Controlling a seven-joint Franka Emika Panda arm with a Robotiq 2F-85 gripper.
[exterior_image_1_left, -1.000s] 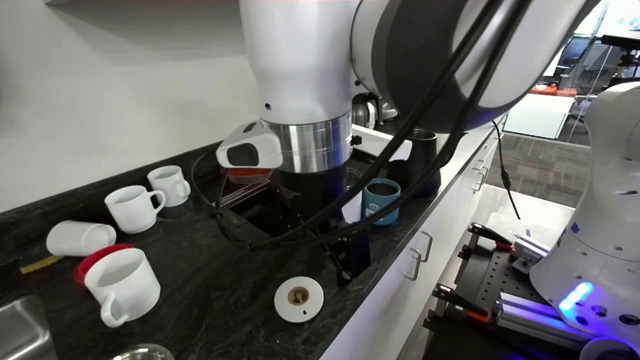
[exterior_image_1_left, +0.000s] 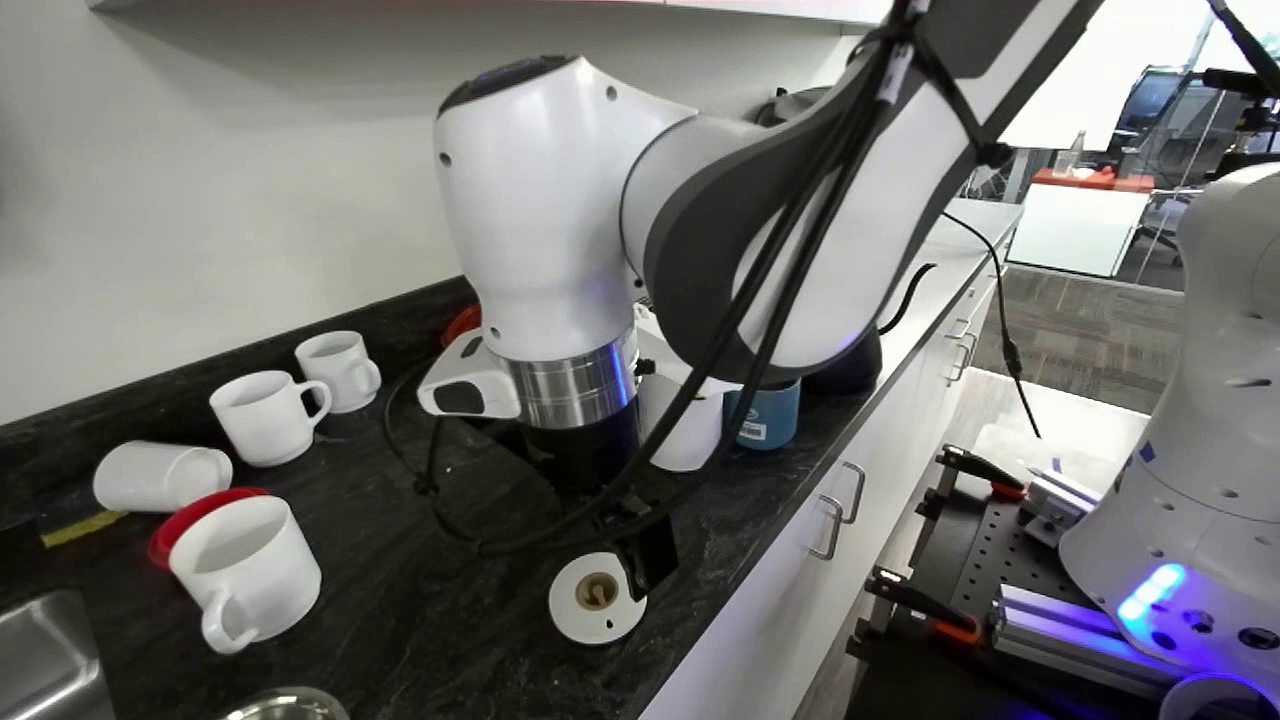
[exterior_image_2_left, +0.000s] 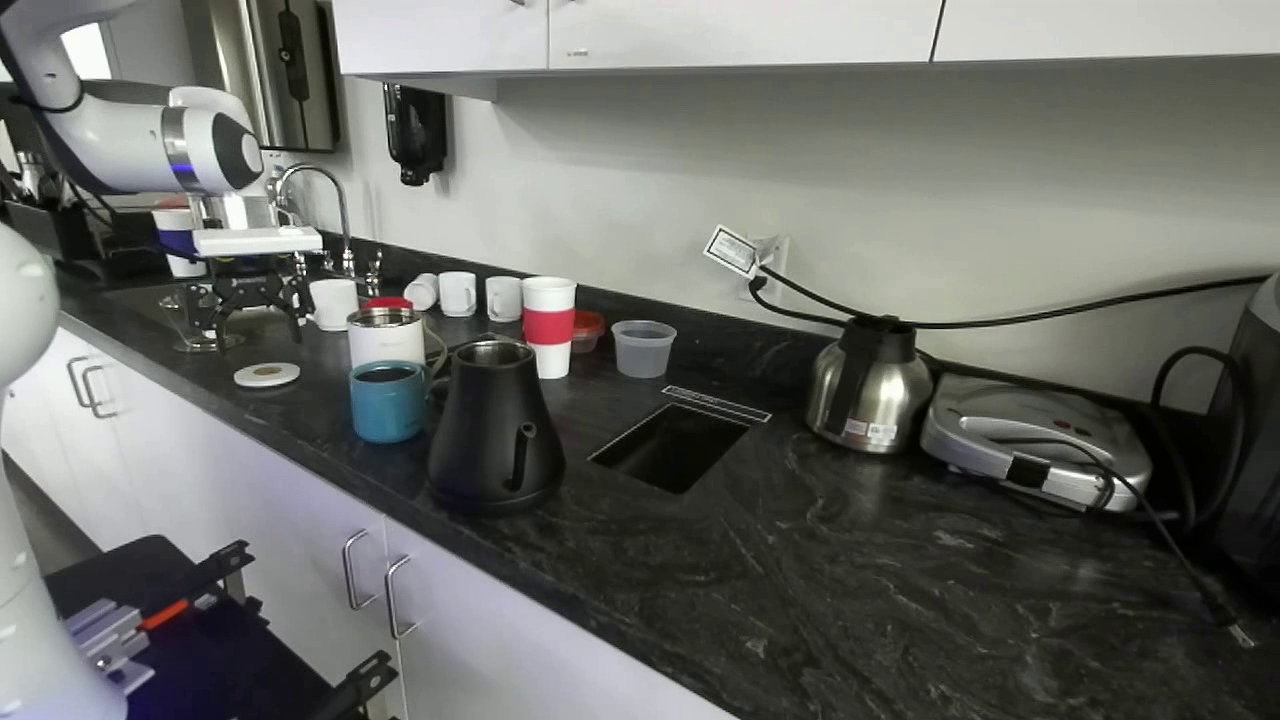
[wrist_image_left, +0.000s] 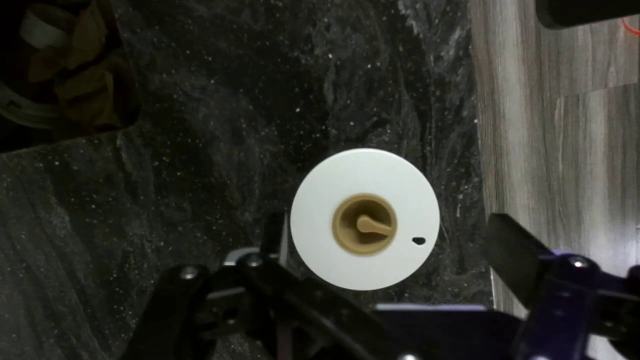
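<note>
A round white lid (wrist_image_left: 312, 216) with a tan recessed centre and a small hole lies flat on the dark counter. In the wrist view my gripper is open, its dark fingers (wrist_image_left: 517, 258) spread to either side of the lid and nothing held between them. Seen from exterior view 1, the gripper (exterior_image_1_left: 636, 558) hangs close by the lid (exterior_image_1_left: 570, 612) and covers part of its far edge. In exterior view 2 the gripper (exterior_image_2_left: 258, 322) is above the counter near the lid (exterior_image_2_left: 266, 376). How high the fingertips are over the counter is hard to tell.
White mugs (exterior_image_1_left: 266, 418) stand or lie along the wall. A teal mug (exterior_image_2_left: 387, 402), a white canister (exterior_image_2_left: 386, 340), a black kettle (exterior_image_2_left: 494, 426) and a red-banded cup (exterior_image_2_left: 549, 326) stand farther along. The counter's front edge runs close beside the lid.
My arm and gripper have moved left in exterior view 1, from beyond the lid to near it, now overlapping its edge. The lid and mugs have stayed put.
</note>
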